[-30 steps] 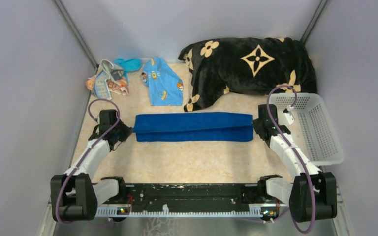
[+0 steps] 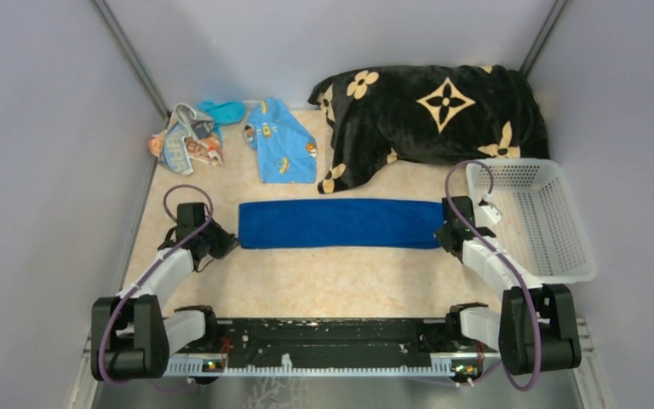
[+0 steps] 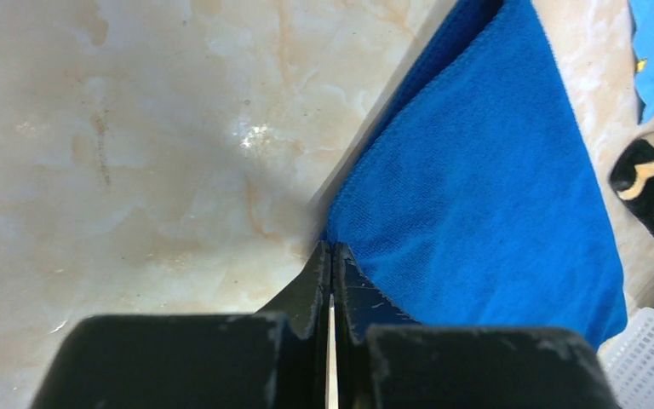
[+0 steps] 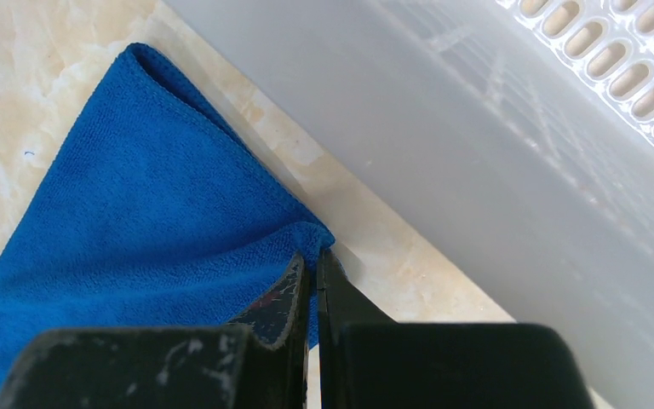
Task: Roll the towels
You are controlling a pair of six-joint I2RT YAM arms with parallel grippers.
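A blue towel (image 2: pixel 341 223) lies folded into a long flat strip across the middle of the table. At its near left corner my left gripper is shut, with the towel's corner edge right at its tips. On the opposite short end, my right gripper is shut on the near right corner, and the cloth bunches into a small crease there. Layers of the fold show along the towel's end in both wrist views.
A white perforated basket (image 2: pixel 569 204) stands close beside the right gripper. Behind the towel lie a black flowered blanket (image 2: pixel 443 119), a light blue patterned cloth (image 2: pixel 283 149) and a crumpled printed cloth (image 2: pixel 187 141). The table in front of the towel is clear.
Both grippers have come toward the front edge of the towel. The upper layer moved with them and now covers the lower strip that showed a second ago.
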